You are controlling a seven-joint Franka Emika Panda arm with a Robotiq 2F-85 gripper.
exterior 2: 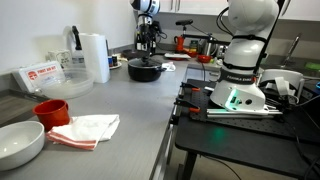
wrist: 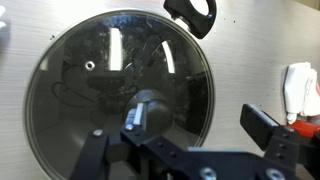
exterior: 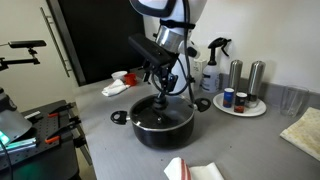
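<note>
A black pot [exterior: 165,134] stands on the counter with a dark glass lid [wrist: 85,105] over it. In the wrist view the lid's round black knob [wrist: 150,106] lies near the middle, between my widely spread fingers. My gripper [exterior: 164,80] hangs open above the lid, with nothing visibly held. One dark finger [wrist: 262,128] shows at the right of the wrist view. Whether the fingers touch the knob is hard to tell. One pot handle [wrist: 196,14] shows at the top of the wrist view.
Behind the pot, a white plate [exterior: 242,108] carries small jars and tall shakers. A red-and-white cloth [exterior: 192,170] lies in front, and a beige towel [exterior: 303,133] to the right. A red cup [exterior 2: 52,113] and a white bowl [exterior 2: 20,144] stand farther off.
</note>
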